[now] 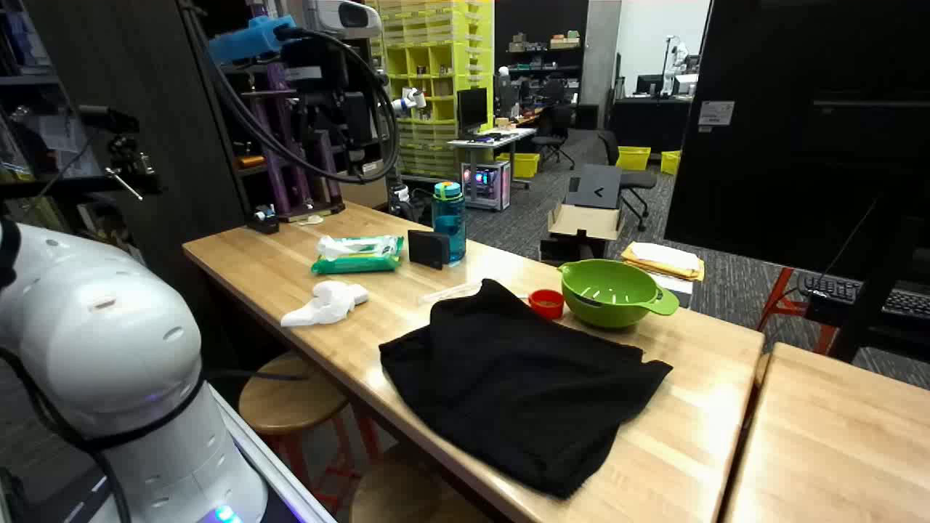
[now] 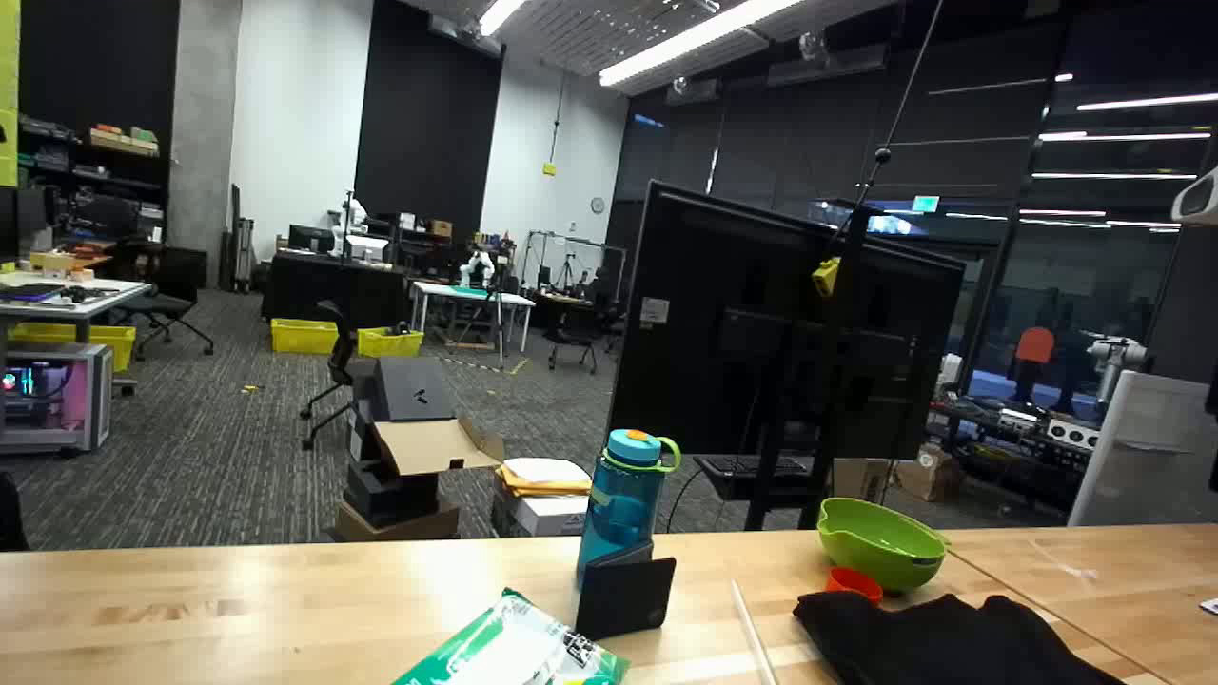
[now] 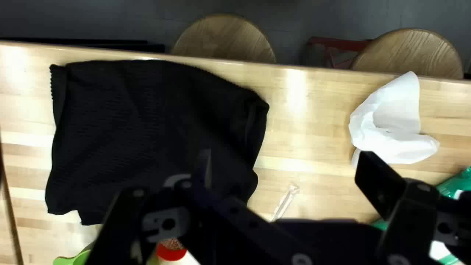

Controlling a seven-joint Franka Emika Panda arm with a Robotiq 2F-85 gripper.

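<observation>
A black cloth (image 1: 532, 383) lies spread and a little rumpled on the wooden table, one corner raised into a fold. Crumpled white tissue (image 1: 327, 303) rests near the table's front edge. From above, the wrist view shows the cloth (image 3: 145, 137) at left and the tissue (image 3: 390, 128) at right. My gripper stands open high over the table, its fingers wide apart with only bare wood and a thin clear wrapped stick (image 3: 286, 201) beneath. In exterior view 1 the arm hangs at the upper left, clear of everything on the table.
A green colander bowl (image 1: 610, 292) and a red cup (image 1: 546, 302) stand behind the cloth. Farther left are a teal bottle (image 1: 449, 222), a black wallet-like object (image 1: 428, 249) and a green wipes pack (image 1: 357, 254). Stools (image 3: 223, 39) sit by the front edge. The table's right end is clear.
</observation>
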